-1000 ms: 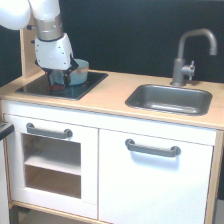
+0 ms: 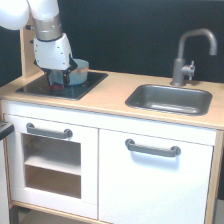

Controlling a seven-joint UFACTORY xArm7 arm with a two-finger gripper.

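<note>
My gripper (image 2: 64, 76) is over the dark stovetop at the left of the toy kitchen, with the white and grey arm above it. A blue-grey pot (image 2: 80, 70) stands on the stove, partly hidden behind the gripper. The dark fingers overlap the pot's near side in this view. Whether they touch it, or hold anything, is too small to make out.
The black stovetop (image 2: 91, 87) lies on a light wooden counter (image 2: 112, 92). A steel sink (image 2: 170, 98) with a grey tap (image 2: 182, 62) is at the right. Counter space between stove and sink is clear. Below are white cabinet doors (image 2: 150, 180) with dark handles.
</note>
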